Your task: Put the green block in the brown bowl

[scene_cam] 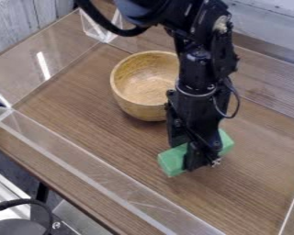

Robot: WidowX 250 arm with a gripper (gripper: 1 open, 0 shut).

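Note:
The green block (173, 161) is at the front right of the wooden surface, with its ends showing on either side of my black gripper (197, 158). The gripper's fingers are shut on the block's middle and hide that part of it. Whether the block touches the surface or hangs just over it cannot be made out. Behind and to the left, the brown bowl (128, 84) stands upright, its right side partly covered by my arm. What shows of the bowl's inside is empty.
A clear rim (107, 174) runs along the surface's front left edge. Bare wood (82, 110) lies left of the bowl and also right of the arm. A black cable (103, 20) hangs at the top left.

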